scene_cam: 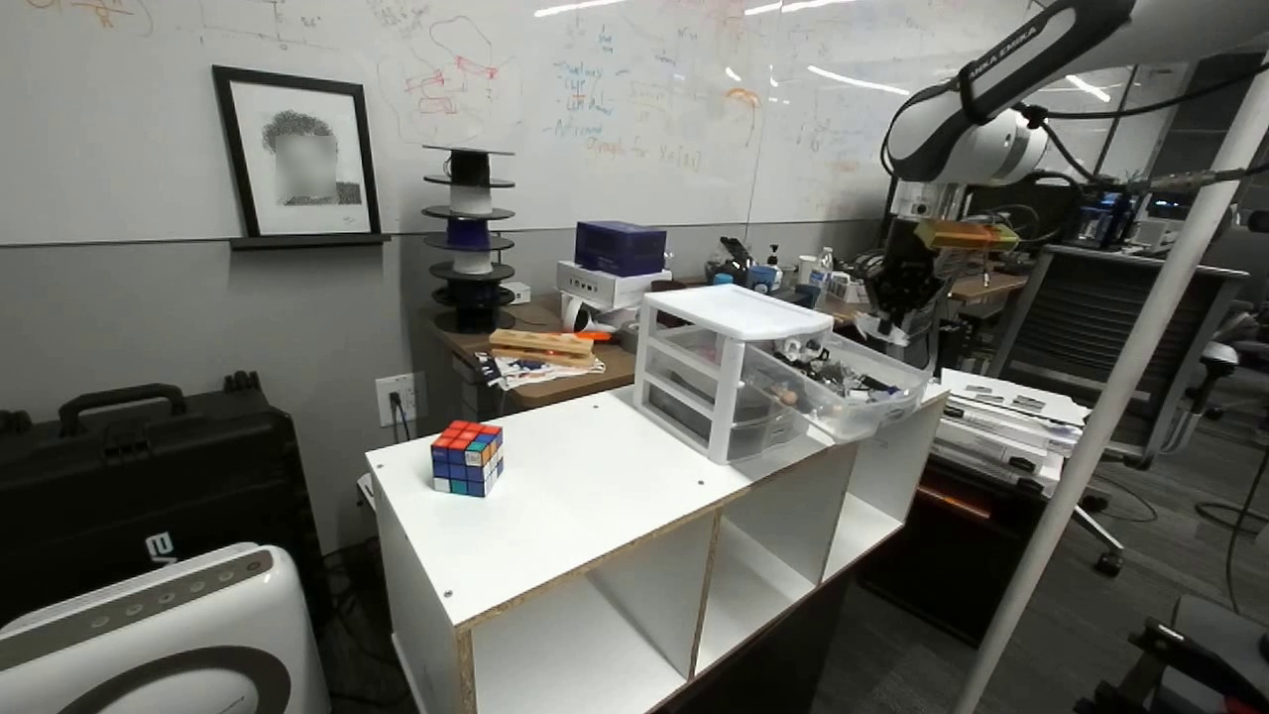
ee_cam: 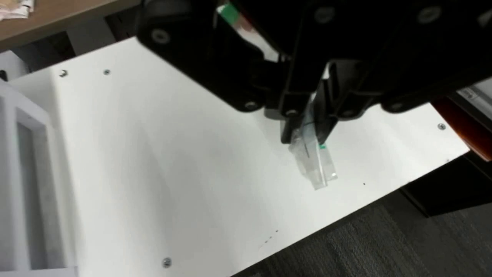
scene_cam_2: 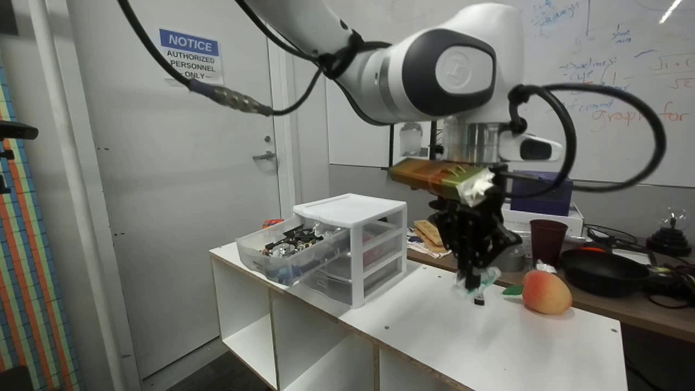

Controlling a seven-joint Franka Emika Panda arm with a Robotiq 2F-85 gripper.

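My gripper is shut on a crumpled piece of clear plastic (ee_cam: 316, 161), perhaps a small bag, which hangs below the fingertips in the wrist view. In exterior view 2 the gripper (scene_cam_2: 474, 287) points down above the white shelf top (scene_cam_2: 430, 339), with the clear plastic (scene_cam_2: 485, 280) around its tips. Exterior view 1 has the gripper (scene_cam: 898, 309) beyond the drawer unit, the plastic (scene_cam: 882, 329) at its lower end. What the plastic contains, if anything, cannot be made out.
A white drawer unit (scene_cam_2: 357, 260) stands on the shelf, its top drawer (scene_cam_2: 293, 260) pulled out and full of small parts. A peach (scene_cam_2: 545, 292) lies right of the gripper in exterior view 2. On the shelf's other end sits a Rubik's cube (scene_cam: 467, 458), with clear surface around it.
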